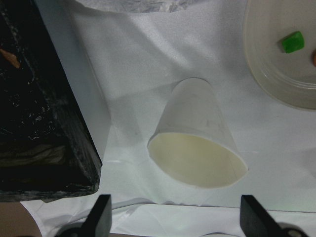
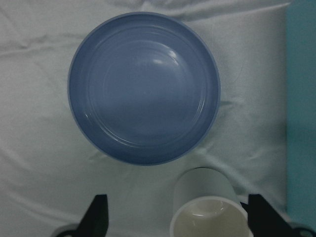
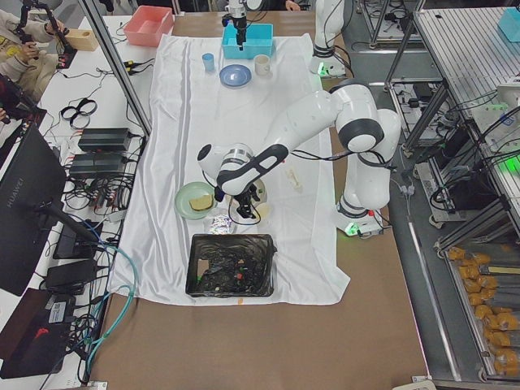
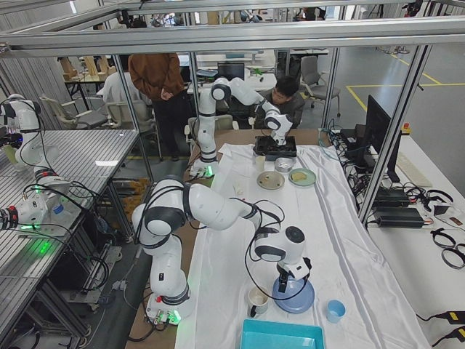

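Observation:
In the left wrist view my left gripper stands open above a white paper cup (image 1: 190, 113), between the black tray (image 1: 74, 148) and a beige plate (image 1: 276, 79) holding a green piece (image 1: 293, 42). A crumpled foil container (image 3: 220, 224) sits beside it, and a green plate (image 3: 185, 207) holds a yellow item (image 3: 201, 201). At the other end, my right gripper is open over the cloth near a blue plate (image 2: 143, 89) and a white mug (image 2: 197, 187).
A cyan bin (image 4: 282, 337) and a blue cup (image 4: 335, 311) stand by the right arm. The middle of the white cloth (image 3: 227, 114) is mostly clear. A metal post (image 4: 385, 138) rises at the table's side.

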